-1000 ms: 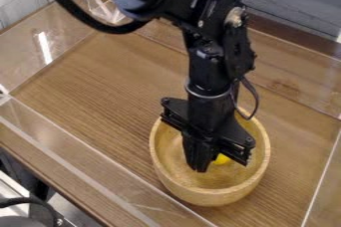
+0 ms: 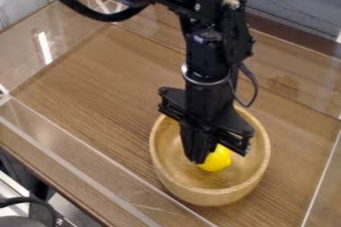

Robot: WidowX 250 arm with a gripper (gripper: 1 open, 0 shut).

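Note:
A tan oval bowl sits on the wooden surface in the lower middle of the view. A yellow object lies inside it, partly hidden by my black gripper. The gripper reaches down over the back of the bowl, its lower end inside the rim, just left of the yellow object. Whether its fingers hold anything is hard to see; they look close together.
The wooden table is clear to the left and right of the bowl. Clear plastic walls run along the left and right edges, and a grey border lies at the back.
My gripper has risen slightly and shifted, uncovering more of the yellow object in the bowl. The bowl looks about where it was.

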